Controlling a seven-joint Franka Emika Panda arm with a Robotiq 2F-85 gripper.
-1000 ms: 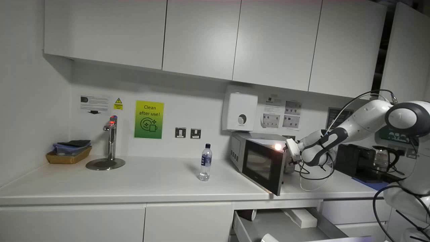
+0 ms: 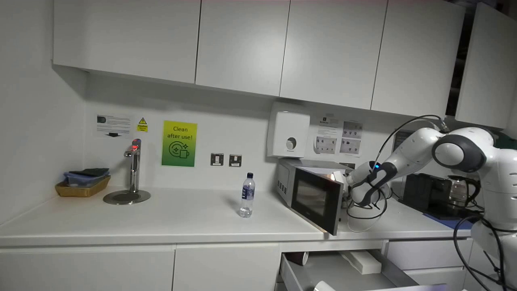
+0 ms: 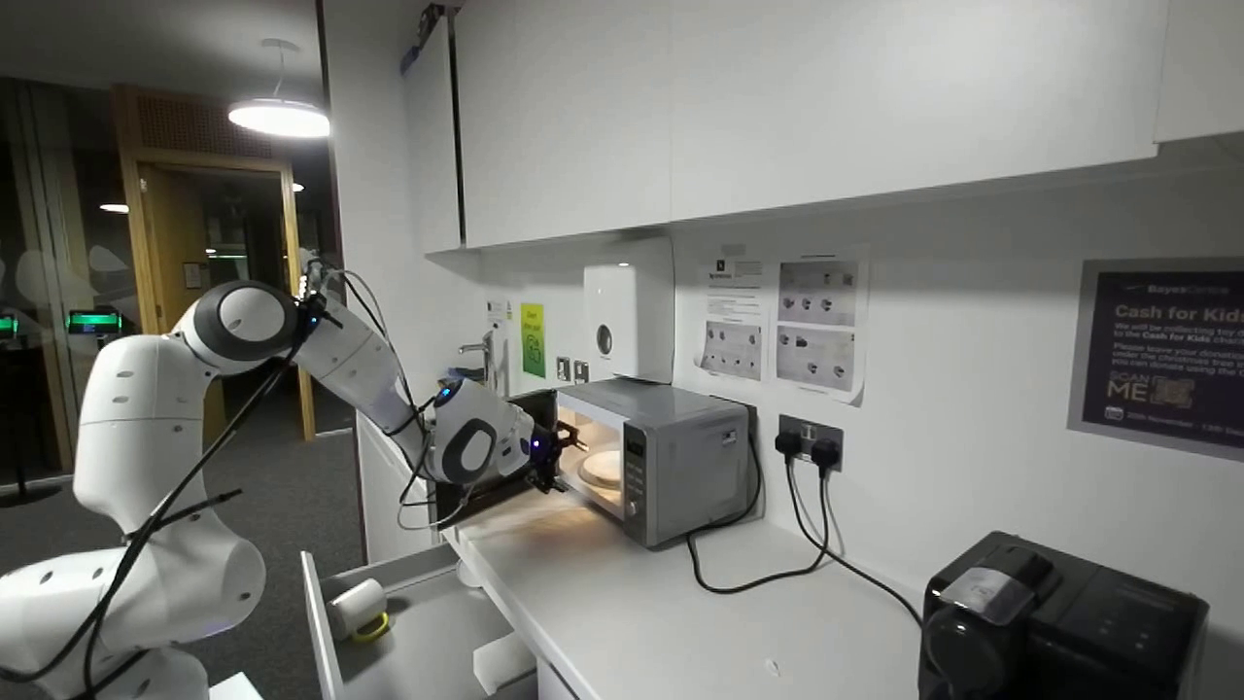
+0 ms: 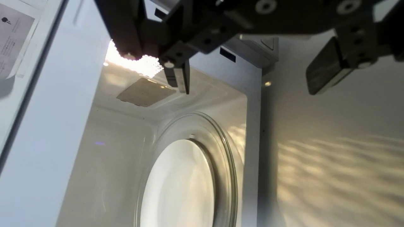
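Note:
My gripper is open and empty, its two fingers wide apart. In exterior view 2 it stands at the front opening of the grey microwave (image 3: 700, 467), whose door (image 2: 317, 201) is swung open. A white plate (image 4: 178, 185) rests on the glass turntable (image 4: 228, 151) inside the lit cavity. From the wrist view, one finger (image 4: 182, 81) overlaps the cavity's view and the other overlaps the grey surface to its right. Exterior view 1 hides the gripper behind the microwave door.
A clear water bottle (image 2: 246, 196) stands on the counter left of the microwave. Below, an open drawer (image 3: 420, 630) holds a white mug (image 3: 357, 608) and a white box (image 3: 503, 663). The black coffee machine (image 3: 1061, 618) sits along the counter. A basket holding blue items lies beside the sink tap (image 2: 134, 167).
In exterior view 1 the arm has moved left, bringing the wrist closer to the microwave's open door. The bottle, door and drawer look unmoved.

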